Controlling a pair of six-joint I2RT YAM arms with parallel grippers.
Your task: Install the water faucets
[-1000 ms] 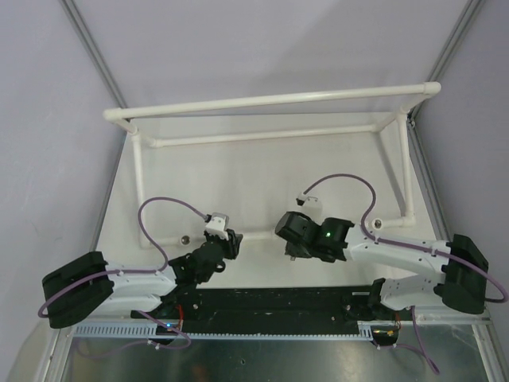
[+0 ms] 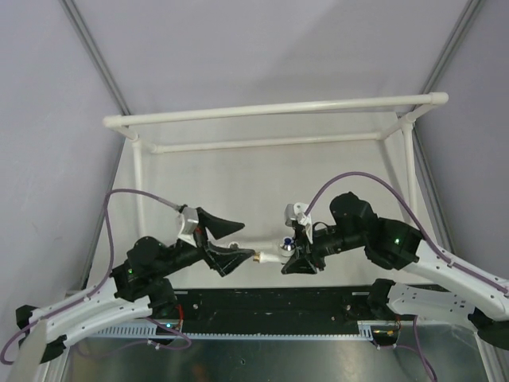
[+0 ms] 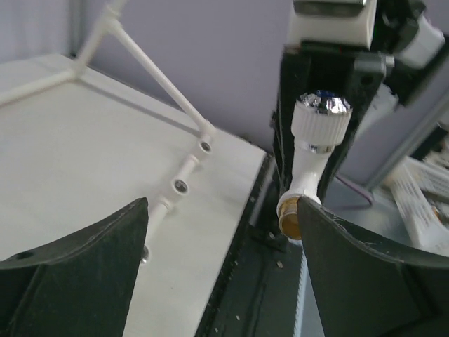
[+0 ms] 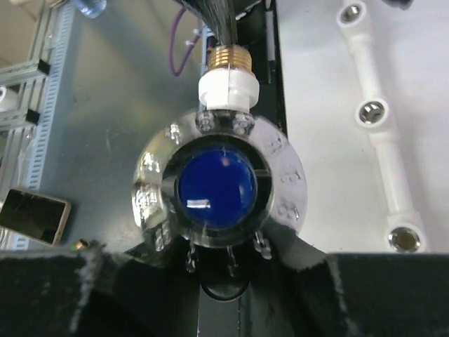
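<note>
My right gripper (image 2: 306, 255) is shut on a faucet (image 2: 286, 247) with a shiny chrome knob and blue cap (image 4: 216, 186), a white body and a brass threaded end (image 4: 230, 59) pointing toward my left gripper (image 2: 231, 247). That left gripper is part open, the tip of one black finger by the brass end (image 3: 290, 225). The white pipe (image 4: 386, 168) frame on the board has round sockets (image 4: 371, 112), lying behind the grippers in the top view.
The white pipe frame (image 2: 274, 109) spans the board (image 2: 262, 183). A dark strip and metal rail (image 2: 270, 337) run along the front. A phone-like object (image 4: 34, 215) lies on the metal surface.
The left gripper has spread its fingers and moved toward the faucet. The right gripper has turned and lowered the faucet, its brass end now facing left.
</note>
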